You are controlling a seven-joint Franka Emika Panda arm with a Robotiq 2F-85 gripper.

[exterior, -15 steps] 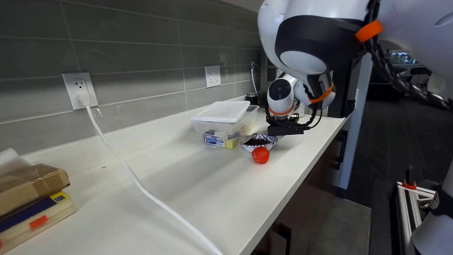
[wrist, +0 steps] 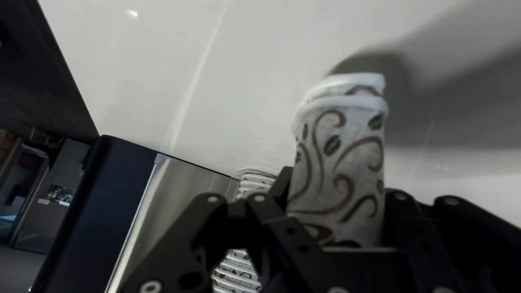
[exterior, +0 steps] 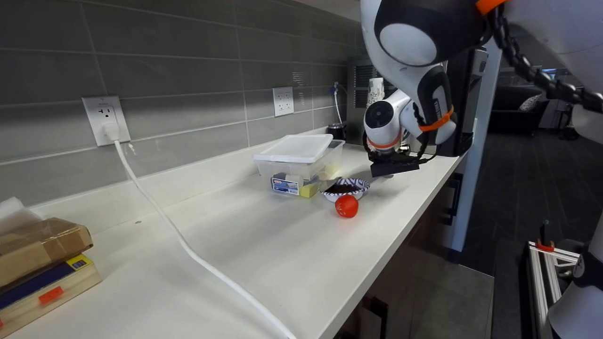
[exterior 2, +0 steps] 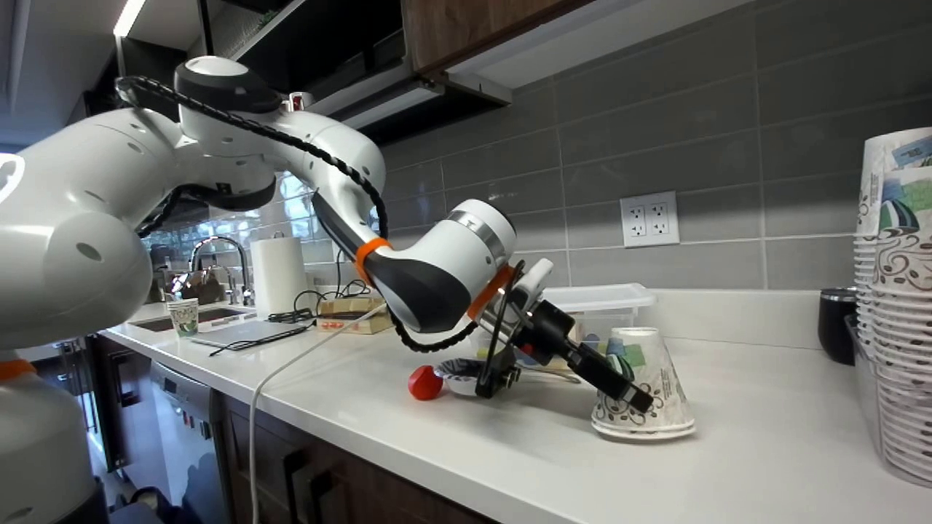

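Observation:
A short stack of upside-down paper cups (exterior 2: 660, 384) with brown swirls stands on the white counter (exterior 2: 542, 454). My gripper is at these cups, its black fingers (wrist: 281, 188) on either side of them in the wrist view. Exterior view 2 shows one dark finger (exterior 2: 611, 380) slanting down across the front of the cups; the other is hidden there. Whether both fingers press on the cup wall is not clear. In exterior view 1 the arm hides this short stack.
A tall cup stack (exterior 2: 900, 306) stands at the right, with a dark tumbler (exterior 2: 836, 324) behind it. Near the arm are a red object (exterior: 346, 206), a patterned bowl (exterior: 345, 189) and a lidded clear bin (exterior: 299, 161). The counter's front is largely clear.
In exterior view 1 the wrist and gripper have shifted a little to the right, and the arm above them has turned. The bowl, red object and bin are where they were.

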